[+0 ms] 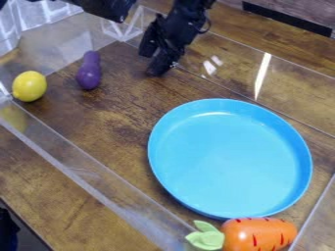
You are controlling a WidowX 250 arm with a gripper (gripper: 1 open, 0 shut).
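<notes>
My black gripper [167, 54] is at the top centre over the wooden table, open, with its lower parts near the surface; whether it touches is unclear. A blue plate [229, 155] fills the lower right. A purple eggplant [88, 72] lies left of the gripper, a yellow lemon [29, 86] at the far left, and an orange carrot [256, 234] with green leaves at the bottom right, below the plate.
Clear plastic walls [72, 167] border the table area. The middle left of the wooden surface [105, 123] is bare, as is the area to the upper right.
</notes>
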